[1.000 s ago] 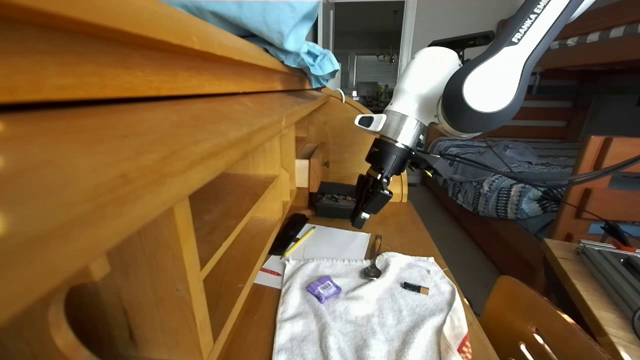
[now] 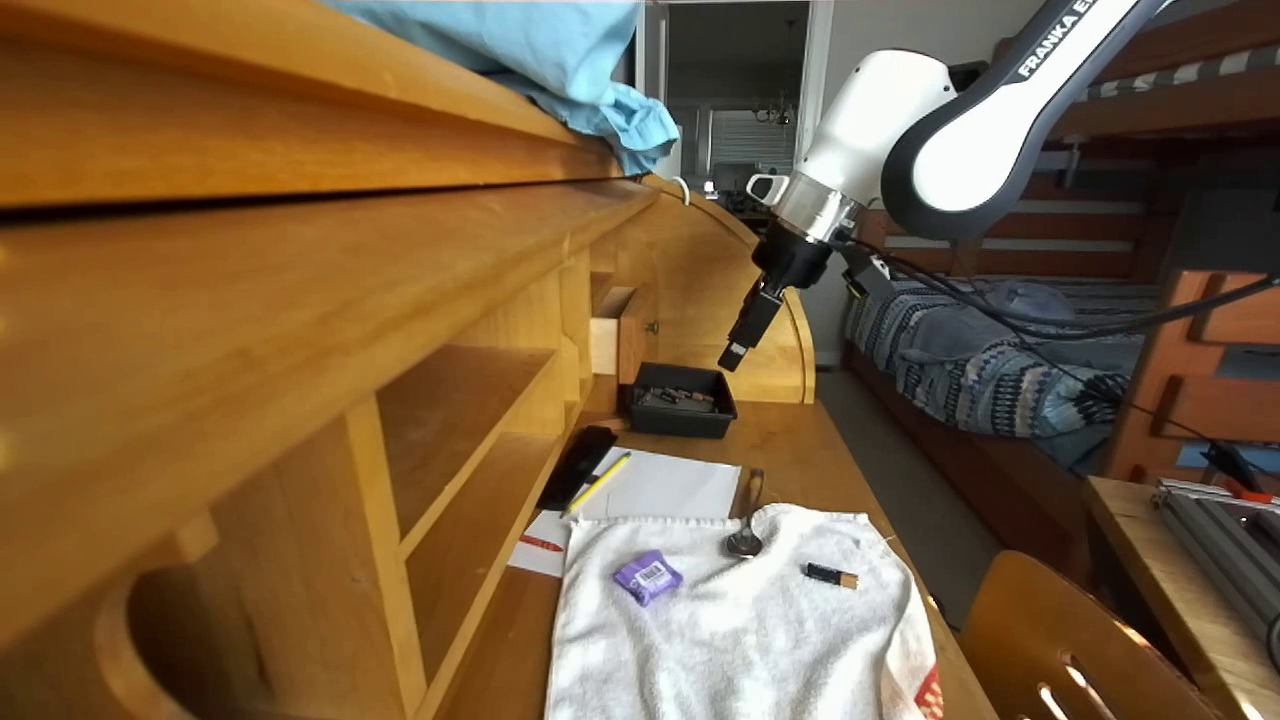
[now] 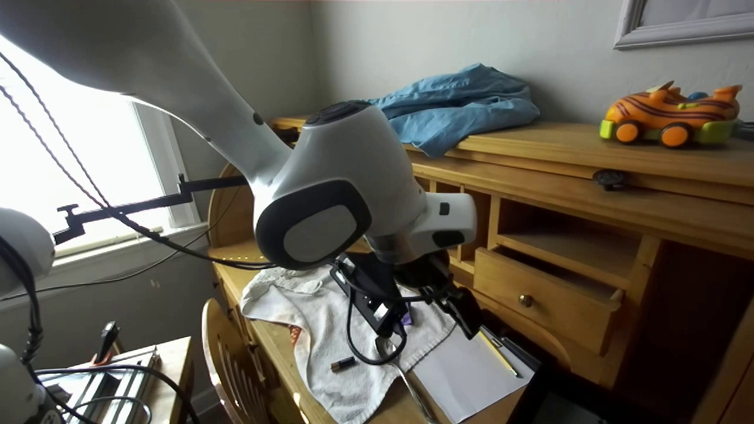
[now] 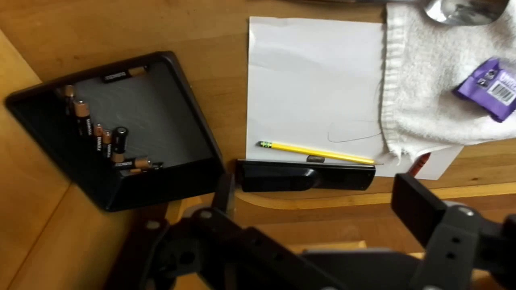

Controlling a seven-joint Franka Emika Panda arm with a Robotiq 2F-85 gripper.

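Observation:
My gripper is open and empty, its two fingers wide apart in the wrist view. It hangs well above the desk. A black tray with several batteries in it stands at the far end of the desk, left in the wrist view. One more battery lies on the white towel. A purple wrapped packet and the bowl of a spoon rest on the towel too; the spoon's handle reaches past its edge.
White paper, a yellow pencil, a black case and a red crayon lie between tray and towel. An open drawer juts out from the desk's hutch. A chair stands at the desk's side.
The arm has risen and turned, carrying the gripper up and away from the desk. Objects on the desk look unmoved.

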